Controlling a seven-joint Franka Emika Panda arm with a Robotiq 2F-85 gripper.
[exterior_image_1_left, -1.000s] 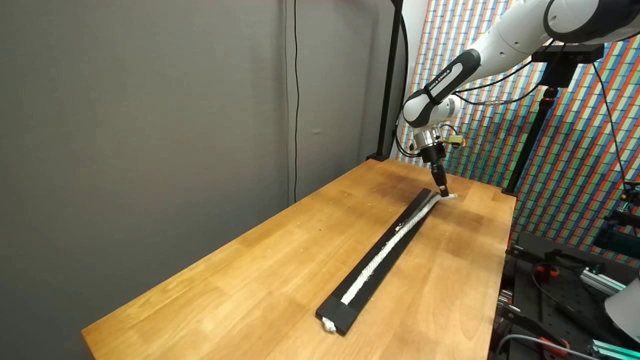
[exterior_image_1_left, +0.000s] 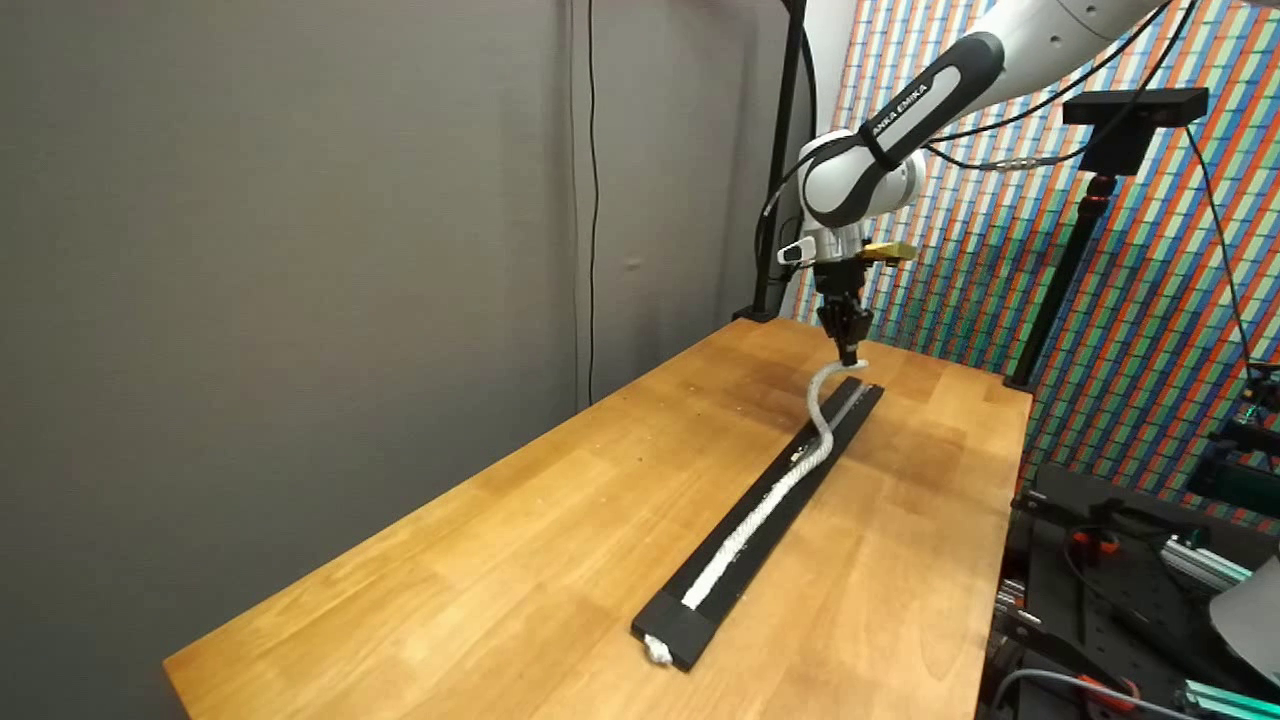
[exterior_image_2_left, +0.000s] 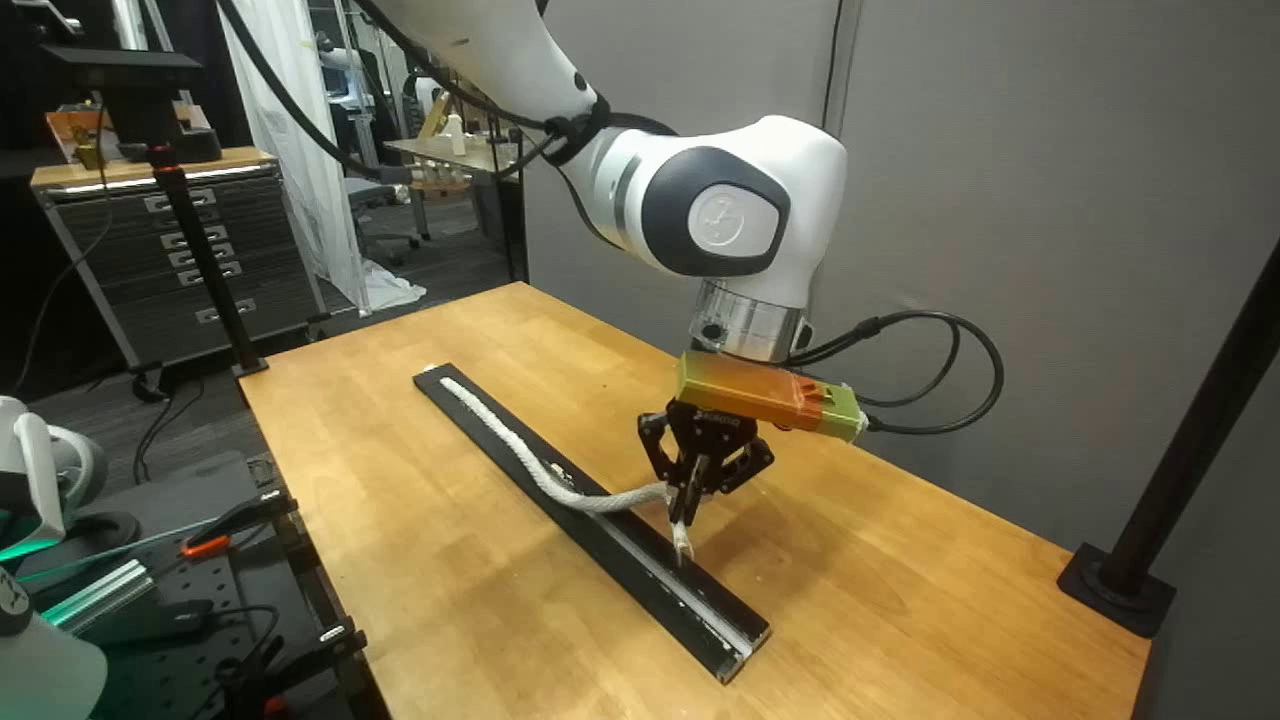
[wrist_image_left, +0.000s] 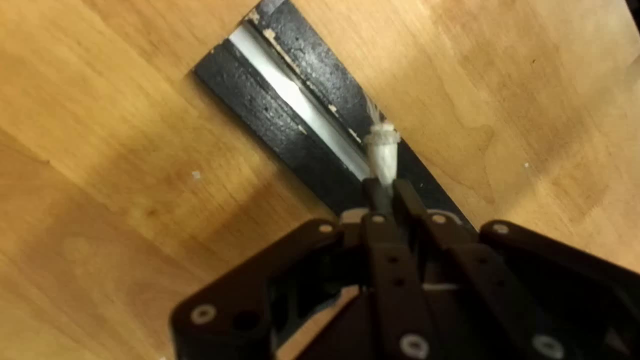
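Observation:
A white rope (exterior_image_1_left: 764, 512) runs along a black grooved board (exterior_image_2_left: 636, 556) on the wooden table. One end of the rope pokes out from under a black cover (exterior_image_1_left: 675, 624) at the board's near end in exterior view 1. Its other end is raised, and my gripper is shut on it above the board. The frayed rope tip (wrist_image_left: 382, 144) sticks out past the fingertips in the wrist view. Between the gripper and the board the rope bends in a loose curve. Under the gripper and beyond, the groove (wrist_image_left: 300, 99) is empty, its bottom pale and shiny.
Bare tabletop (exterior_image_1_left: 480, 564) lies on both sides of the board. A black post (exterior_image_2_left: 1182, 444) rises at the table's edge, with a grey wall behind. Equipment on a dark cart (exterior_image_2_left: 228, 576) stands beside the table.
My gripper has risen and moved left in exterior view 1, carrying the rope's end. The far part of the rope, previously straight and low, now lifts off the board in an S-shaped bend.

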